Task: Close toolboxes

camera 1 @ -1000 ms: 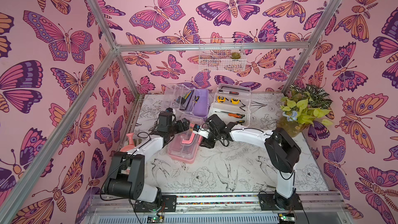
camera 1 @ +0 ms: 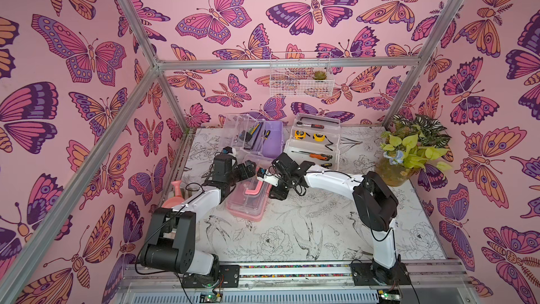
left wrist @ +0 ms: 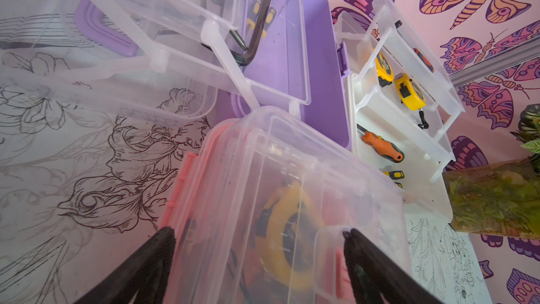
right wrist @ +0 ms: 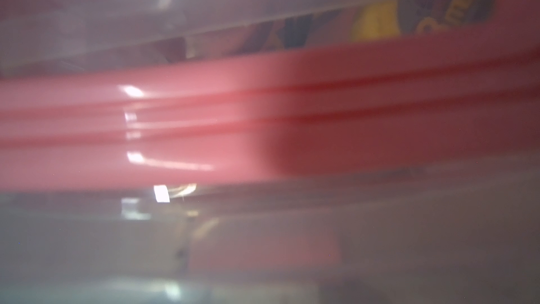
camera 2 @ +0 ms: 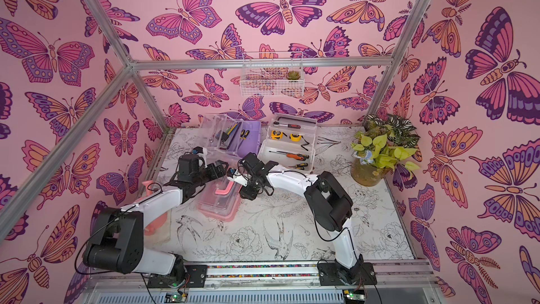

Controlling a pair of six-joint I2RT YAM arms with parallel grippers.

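The pink toolbox (camera 1: 245,209) stands on the table's left half, its clear lid (left wrist: 270,157) down over the pink base. Through that lid a yellow roll (left wrist: 284,242) shows. Over the box my left gripper stands open, a dark finger (left wrist: 143,267) toward each side of the lid. At the box's right side is my right gripper (camera 1: 263,175), by the pink handle (camera 1: 254,187). A pink grooved strip (right wrist: 140,121) fills the right wrist view, where no fingers show. Behind stand the open purple toolbox (camera 1: 272,138) and the open white toolbox (camera 1: 333,146), both holding tools.
A potted plant (camera 1: 396,169) stands at the right rear. Near the left edge is a pink spray bottle (camera 1: 176,191), partly behind the left arm. The purple box's clear trays (left wrist: 185,50) hang close to the pink box. The front middle of the table is clear.
My right gripper has moved a little to the left, and the pink toolbox has shifted slightly left too. The left arm has barely moved.
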